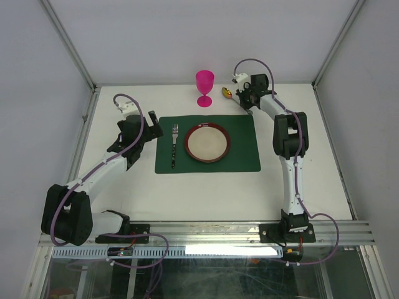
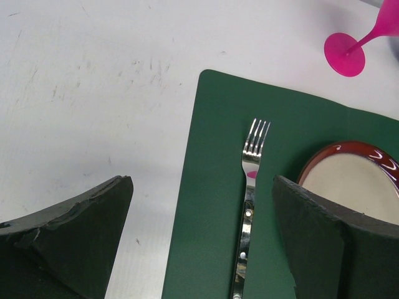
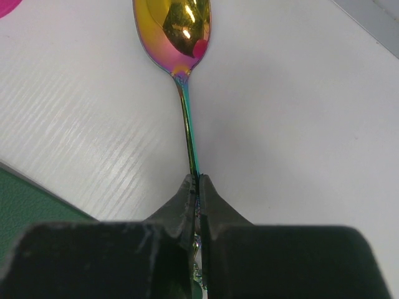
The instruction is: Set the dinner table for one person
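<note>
On the green placemat lie a fork and, right of it, a cream plate with a brown rim. A magenta goblet stands behind the mat. The shiny gold-rainbow spoon rests on the white table behind the mat's right corner, bowl pointing back-left. My right gripper is shut at the spoon's handle, which runs in at the fingertips; whether it is pinched cannot be seen. Over the mat's left edge, my left gripper stands open and empty, its fingers apart above the fork.
The white table is bare in front of the mat and along its right side. A wall rises close behind the goblet and spoon. My right arm reaches over the table's right side.
</note>
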